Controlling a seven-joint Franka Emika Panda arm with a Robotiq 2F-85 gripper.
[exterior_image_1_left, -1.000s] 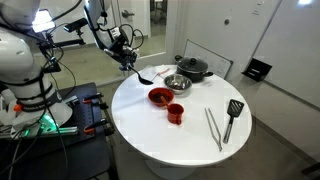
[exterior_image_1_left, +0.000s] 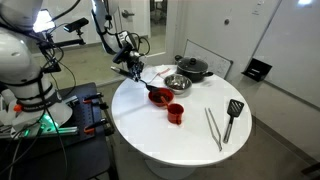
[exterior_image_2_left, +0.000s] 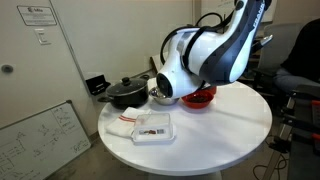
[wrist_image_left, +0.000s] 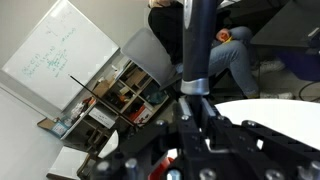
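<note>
In exterior view 1, my gripper (exterior_image_1_left: 137, 74) is over the far left part of the white table. It is shut on a dark long-handled utensil (exterior_image_1_left: 147, 84), whose lower end reaches the far-left rim of the red bowl (exterior_image_1_left: 166, 96). Close up in the wrist view, the utensil's handle (wrist_image_left: 198, 45), dark with a grey-blue end, rises from the gripper. The red bowl (exterior_image_2_left: 198, 99) also shows in exterior view 2, partly behind the arm, which hides the fingertips there.
A black pot (exterior_image_1_left: 192, 68) and a metal bowl (exterior_image_1_left: 178, 83) stand behind the red bowl. Nearer are a red cup (exterior_image_1_left: 175, 114), tongs (exterior_image_1_left: 213, 128) and a black spatula (exterior_image_1_left: 234, 118). A clear container (exterior_image_2_left: 154, 128) sits beside a white cloth (exterior_image_2_left: 123, 121). The table's near left is bare.
Over the last second my gripper has moved right and down with the utensil, bringing its lower end from left of the red bowl to the bowl's rim. The table objects look unmoved.
</note>
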